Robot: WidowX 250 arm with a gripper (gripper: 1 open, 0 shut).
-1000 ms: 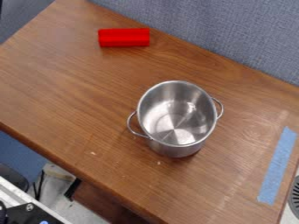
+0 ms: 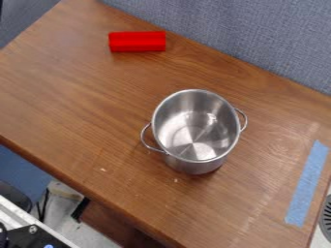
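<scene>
A steel pot (image 2: 195,131) with two side handles stands upright at the middle right of the wooden table, and its interior looks empty. A red rectangular block (image 2: 137,42) lies on its side near the back of the table, toward the upper left. No gripper can be made out in the camera view.
A strip of blue tape (image 2: 305,184) is on the table's right side. A grey padded wall runs behind the table. Part of some white and black equipment shows at the lower left corner, beyond the table edge. The left and front of the tabletop are clear.
</scene>
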